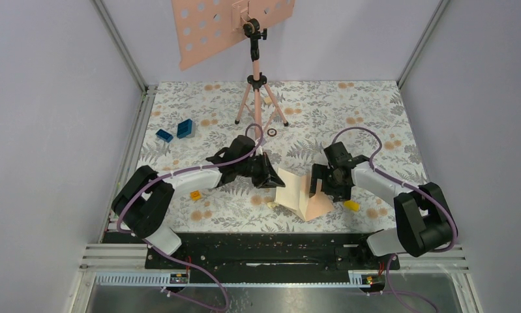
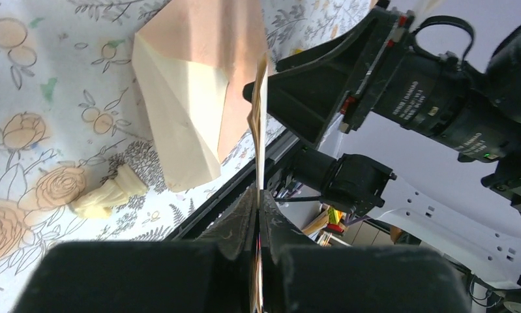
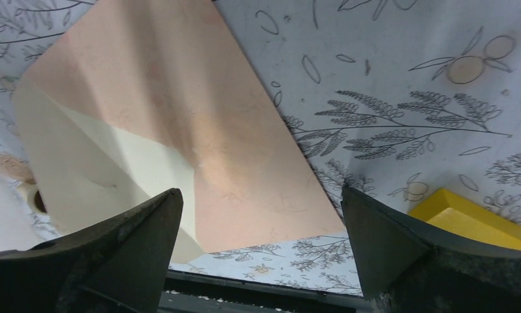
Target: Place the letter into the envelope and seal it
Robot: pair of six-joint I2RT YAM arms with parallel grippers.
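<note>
My left gripper [image 1: 276, 181] is shut on the cream letter [image 1: 287, 186], which hangs from its fingertips; the left wrist view shows it almost edge-on as a thin strip [image 2: 259, 124]. Beside and below it lies the peach envelope [image 1: 317, 205], its cream flap folded open toward the near left, visible also in the right wrist view [image 3: 244, 169]. My right gripper [image 1: 319, 182] stands open just above the envelope's right part, nothing between its fingers.
A yellow block [image 1: 351, 205] lies right of the envelope, an orange block [image 1: 195, 195] left. A crumpled pale piece [image 2: 111, 195] lies near the envelope. A tripod [image 1: 257, 111] and blue boxes [image 1: 186, 128] stand behind. The table's front edge is close.
</note>
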